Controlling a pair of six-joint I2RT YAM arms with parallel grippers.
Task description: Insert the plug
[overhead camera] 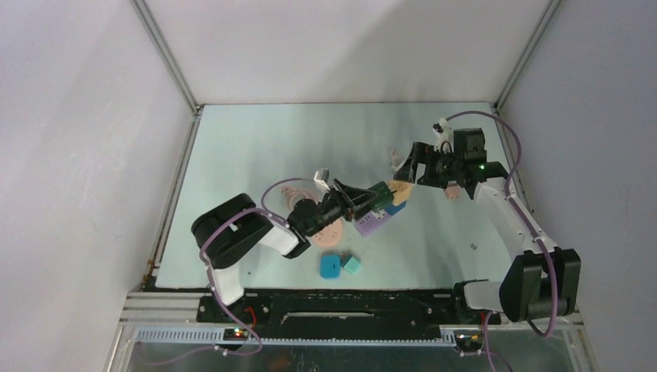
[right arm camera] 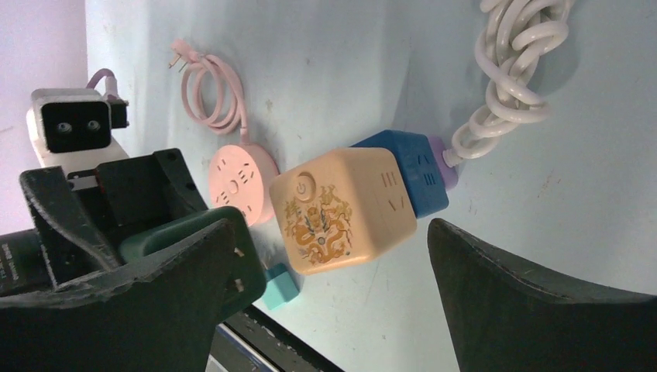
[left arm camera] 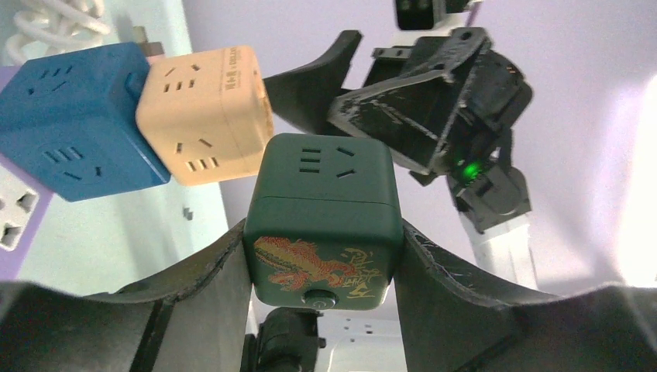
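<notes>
My left gripper (overhead camera: 367,200) is shut on a dark green cube plug (left arm camera: 321,221) with socket slots and a dragon print. Just beyond it are a tan cube plug (left arm camera: 200,116) and a blue cube plug (left arm camera: 77,116), stacked on a purple power strip (left arm camera: 17,213) with the tan one on top. My right gripper (overhead camera: 404,170) is open above the tan cube; in the right wrist view that cube (right arm camera: 341,209) lies between and beyond its fingers, not gripped.
A pink round socket (right arm camera: 240,178) with coiled cord, a blue block (overhead camera: 330,266) and a teal block (overhead camera: 351,263) lie nearby. A white coiled cable (right arm camera: 507,85) runs behind the cubes.
</notes>
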